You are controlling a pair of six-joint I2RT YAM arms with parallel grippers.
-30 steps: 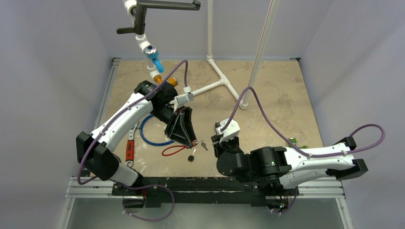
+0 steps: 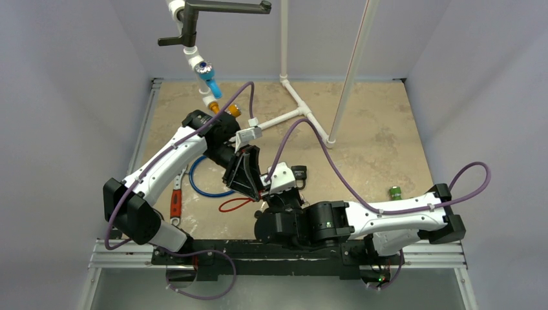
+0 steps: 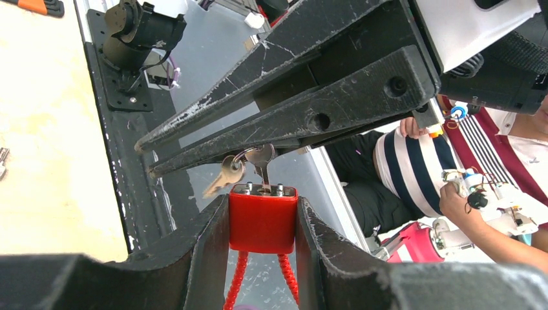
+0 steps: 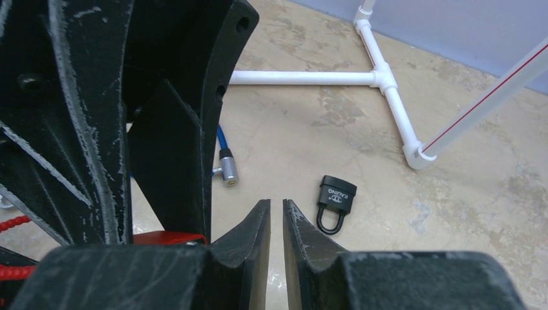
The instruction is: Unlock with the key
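Observation:
The red padlock (image 3: 263,223) is pinched by my left gripper, its red cable shackle (image 3: 286,274) hanging below. From its top face stands a key (image 3: 260,156), its blade in the lock; a second key (image 3: 227,174) dangles from the same ring. Across the key's head reaches my right gripper, open, with a narrow gap between its fingers. One of those fingers lies close by the key head; whether they touch, I cannot tell. In the right wrist view, nothing shows between the right gripper's fingertips (image 4: 289,216), and the keys are hidden.
A black padlock (image 4: 336,197) lies on the table, right of the grippers. Behind it stand white pipes (image 4: 310,78). A blue cable lock (image 2: 201,188) and an orange-handled wrench (image 2: 176,203) lie to the left. The right part of the table is mostly bare.
My right arm has moved left, bringing its gripper up beside the left one. The left arm has stayed put.

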